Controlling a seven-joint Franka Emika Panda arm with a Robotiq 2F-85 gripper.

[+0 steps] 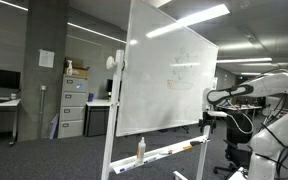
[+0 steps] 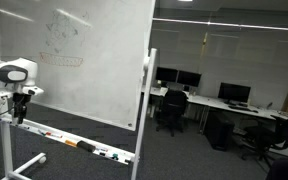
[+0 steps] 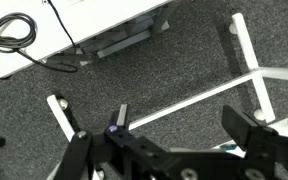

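Observation:
A large whiteboard stands on a white frame, with faint reddish drawn marks on its surface. Along its lower edge runs a tray carrying several markers and a dark eraser-like block. A bottle with a white top is at the near end of the tray in exterior view 1. My gripper hangs close to the tray's other end, pointing down. In the wrist view the gripper is open, its dark fingers wide apart, with only carpet and frame bars visible between them.
Below my gripper, white stand legs and a crossbar rest over grey carpet. A white surface with a coiled black cable borders the upper left. Desks with monitors and office chairs stand farther back.

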